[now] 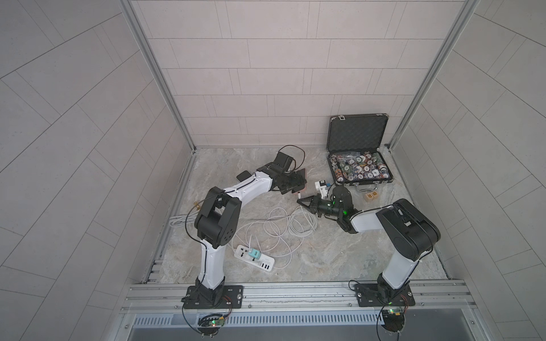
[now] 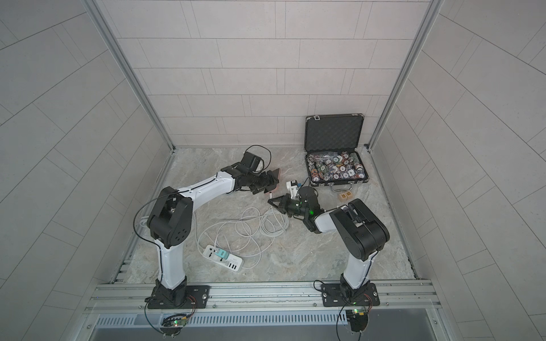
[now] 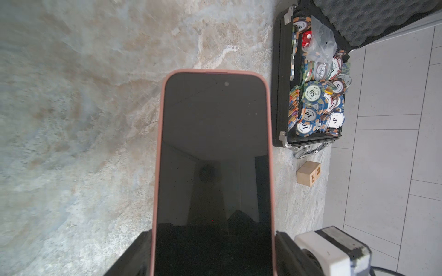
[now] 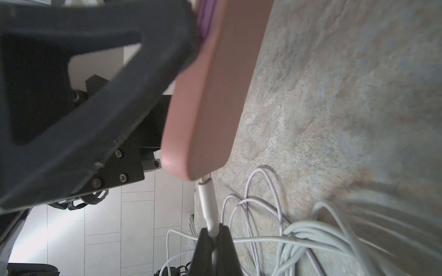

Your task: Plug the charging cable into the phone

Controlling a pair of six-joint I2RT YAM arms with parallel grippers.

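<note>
A phone in a pink case point(image 3: 214, 151) hangs above the table, screen facing the left wrist camera. My left gripper grips it by both long sides near the lower end. In the right wrist view the phone's pink bottom edge point(image 4: 198, 133) faces the white plug point(image 4: 208, 202) of the charging cable. My right gripper is shut on the plug's rear end. A short bit of metal tip shows between plug and case; the tip meets the bottom edge, and how deep it sits in the port is hidden.
White cable coils point(image 1: 301, 222) lie under the grippers, running towards a power strip point(image 1: 254, 258) near the front. An open case of poker chips point(image 1: 361, 167) stands back right, wooden blocks point(image 1: 371, 195) beside it. The table's right front is clear.
</note>
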